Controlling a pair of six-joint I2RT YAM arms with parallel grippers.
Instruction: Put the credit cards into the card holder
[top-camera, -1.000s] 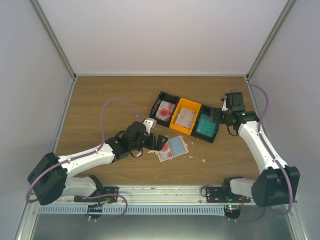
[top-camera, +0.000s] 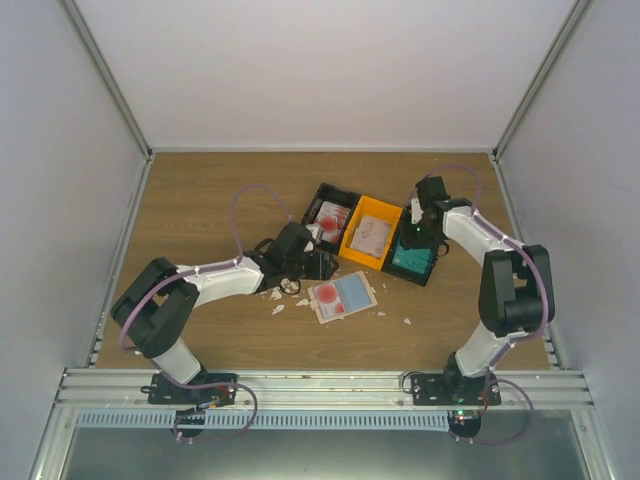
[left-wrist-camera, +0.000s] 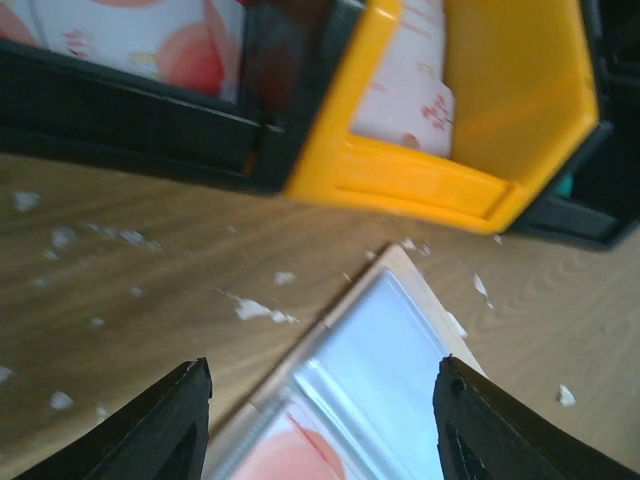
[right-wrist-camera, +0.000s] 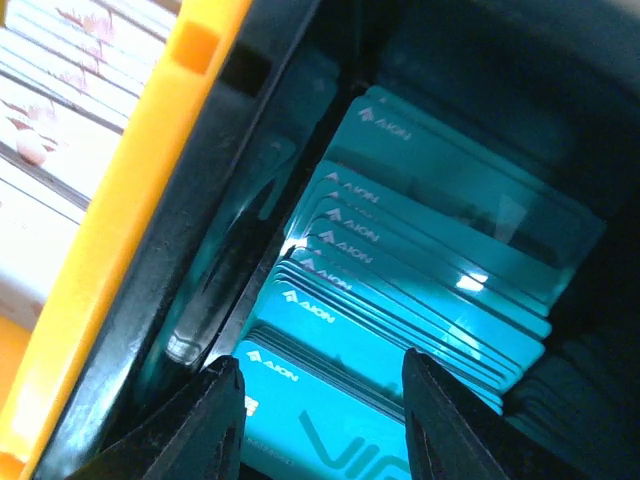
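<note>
Teal cards (right-wrist-camera: 400, 270) lie overlapped in the right black bin (top-camera: 420, 279). Above them is my right gripper, its fingers parted with nothing gripped between them. The card holder (top-camera: 343, 296) lies flat on the table in front of the bins, showing a pale blue half (left-wrist-camera: 385, 335) and a half with a red-and-white card (left-wrist-camera: 290, 450). My left gripper hangs over the holder with its fingers apart and empty. Red-patterned cards (top-camera: 330, 221) fill the left black bin, and pale cards (top-camera: 370, 236) the yellow bin (top-camera: 376, 206) between.
The three bins stand side by side behind the holder; their raised walls (right-wrist-camera: 150, 240) border the right gripper. Light specks (left-wrist-camera: 255, 308) mark the wood table (top-camera: 220, 190). Free table lies at the back left and front right.
My right arm has moved left, bringing its gripper over the teal cards. The left arm has shifted toward the back and its gripper slightly closer to the bins. Holder and bins look unmoved.
</note>
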